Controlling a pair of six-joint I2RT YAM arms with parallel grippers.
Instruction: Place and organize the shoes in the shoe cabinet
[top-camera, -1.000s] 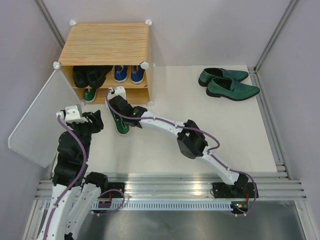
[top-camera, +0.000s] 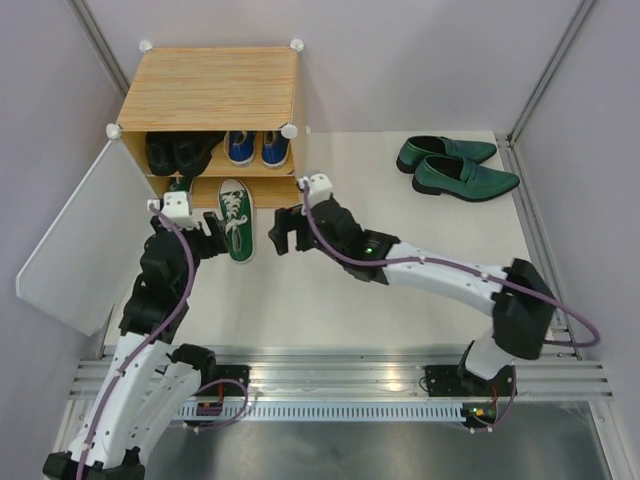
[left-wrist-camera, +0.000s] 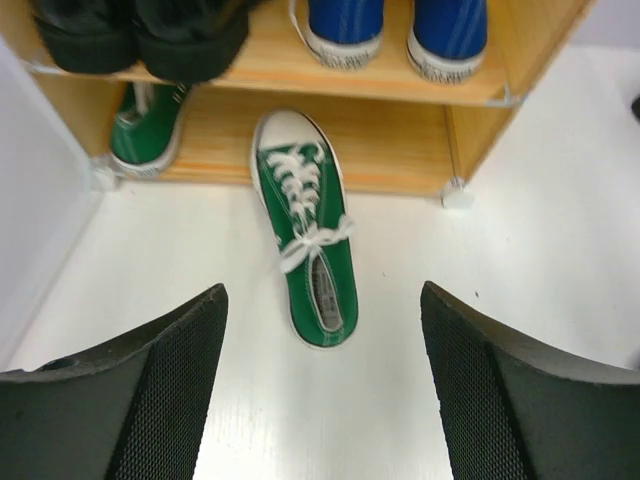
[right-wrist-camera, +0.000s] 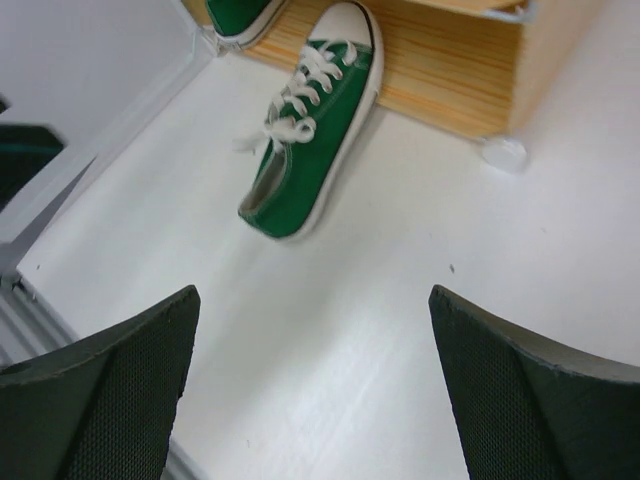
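A green canvas sneaker with white laces lies half out of the wooden cabinet's lower opening, toe inward; another green shoe sits inside at the left. The upper shelf holds black shoes and two blue sneakers. My left gripper is open just left of the sneaker, facing it. My right gripper stands open to the sneaker's right, nothing between its fingers. Two green loafers lie at the back right of the floor.
The cabinet's white door is swung open on the left. The middle and front of the white floor are clear. Metal rails edge the front.
My right gripper has backed away rightward from the sneaker, which now shows fully. My left gripper has moved slightly rightward toward it.
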